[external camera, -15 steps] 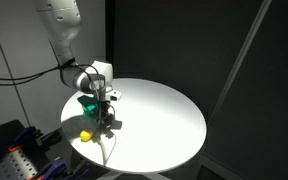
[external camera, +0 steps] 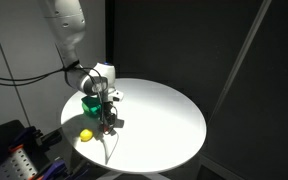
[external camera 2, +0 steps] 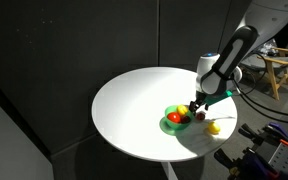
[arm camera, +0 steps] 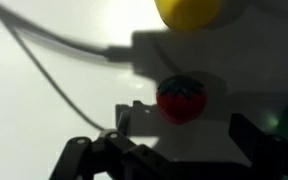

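A small red fruit with a dark leafy top [arm camera: 181,102] lies on the white table. In the wrist view it sits between the fingers, slightly ahead of the fingertips. My gripper is open above it, and nothing is held. Close to the red fruit is a yellow fruit [arm camera: 187,10], which also shows on the table in exterior view 1 [external camera: 86,135]. A green bowl [external camera 2: 167,127] stands on the other side of the gripper, with red and yellow pieces inside.
The round white table [external camera 2: 124,115] is bare over most of its surface, away from the arm. Arm shadows fall across the part under the gripper. A chair [external camera 2: 275,68] stands behind the arm, off the table.
In exterior view 1 the arm has shifted slightly to the right over the red fruit. The yellow fruit and the bowl have stayed where they were.
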